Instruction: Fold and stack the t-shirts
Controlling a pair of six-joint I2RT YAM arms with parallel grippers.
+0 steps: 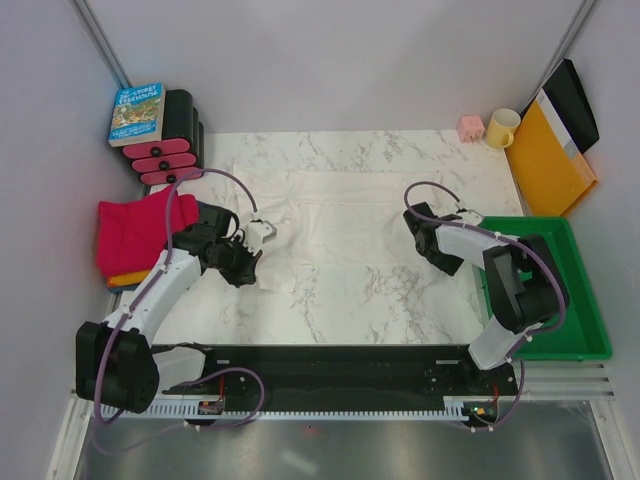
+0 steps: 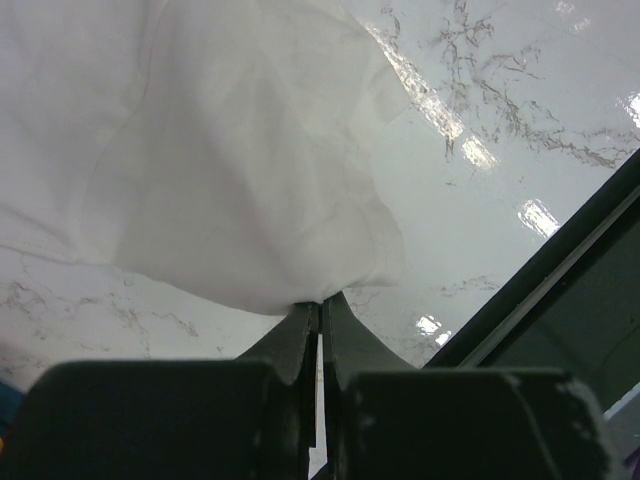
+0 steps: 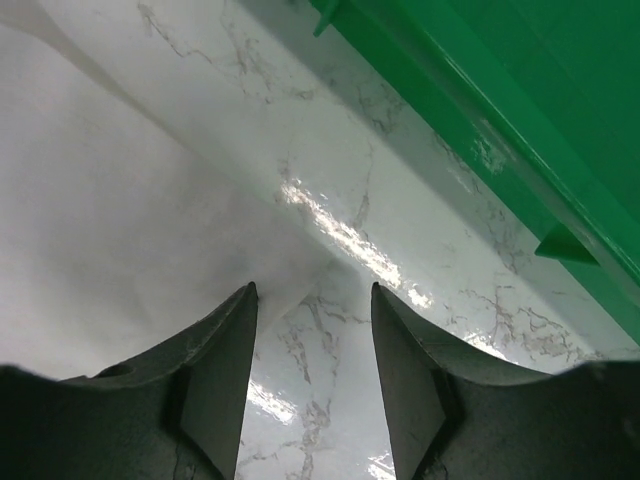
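A white t-shirt point(image 1: 345, 225) lies spread on the marble table, rumpled toward its left end. At its front left corner my left gripper is shut, and the cloth point(image 2: 250, 200) gathers to a point at its fingertips. Over the shirt's right side stands my right gripper, open, with the corner of the white cloth point(image 3: 190, 240) reaching between and beneath its fingers. Folded red, yellow and blue cloths form a pile point(image 1: 140, 235) at the far left.
To the right, close by the right arm, sits a green bin point(image 1: 570, 330). A black-and-pink drawer unit with a book point(image 1: 137, 113) stands back left; a pink block point(image 1: 470, 128) and yellow mug point(image 1: 502, 128) stand back right. The table front is bare.
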